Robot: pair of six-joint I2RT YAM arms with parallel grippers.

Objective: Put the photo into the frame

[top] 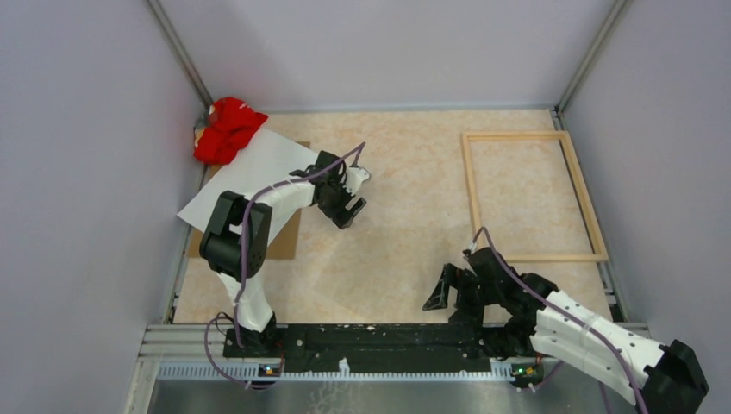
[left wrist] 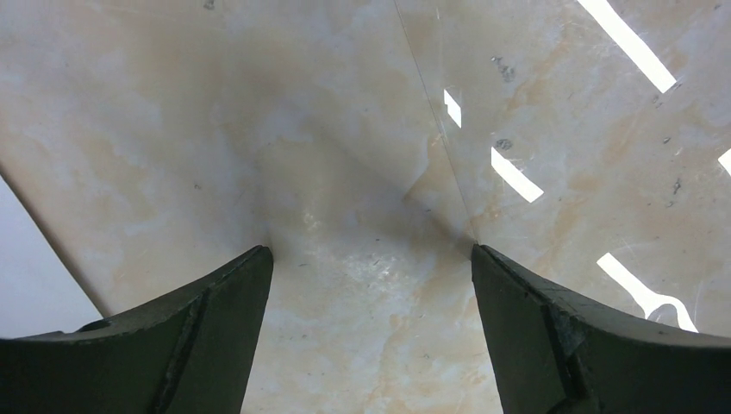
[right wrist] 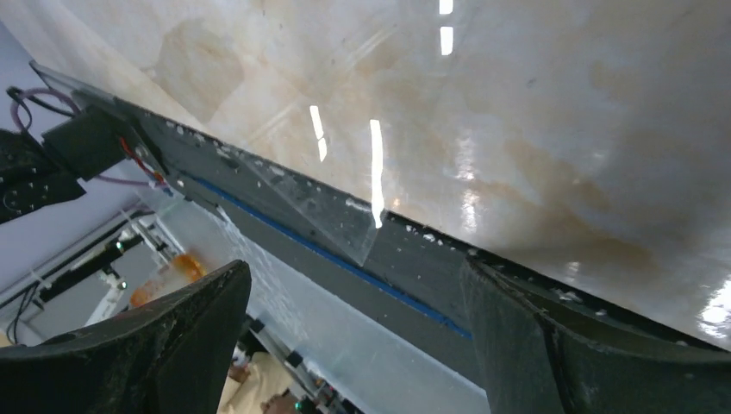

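Observation:
A pale wooden frame (top: pixel 472 185) lies flat at the right of the table, bare tabletop showing inside it. At the left a large white sheet (top: pixel 259 164) rests slanted over a brown board (top: pixel 284 246); no picture shows on it. My left gripper is open over the tabletop, just right of the white sheet. My right gripper (top: pixel 446 304) is low at the front table edge, left of the frame's near side, with its fingers (right wrist: pixel 203 319) apart. A clear sheet (right wrist: pixel 349 237) shows faintly there, its corner past the edge; whether a finger touches it cannot be told.
A red cloth or bag (top: pixel 228 129) lies at the back left, on the white sheet's corner. Walls close in on three sides. A dark strip (top: pixel 379 345) runs along the front edge. Mid-table looks clear from above, though a thin straight line and sharp reflections show below the left gripper.

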